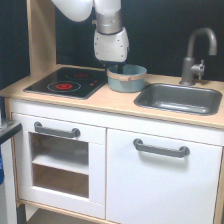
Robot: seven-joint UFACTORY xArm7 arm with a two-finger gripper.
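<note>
A blue-grey pot sits on the wooden counter between the black cooktop and the sink. My white gripper reaches down from above, its fingers at the left part of the pot's rim. The fingers are small and dark against the dark wall, so whether they touch the rim, or stand open or shut, cannot be made out.
At the right is a steel sink with a tall grey faucet. Below the counter are a glass-fronted oven door and a white cabinet door, each with a grey handle. The counter ahead of the pot is clear.
</note>
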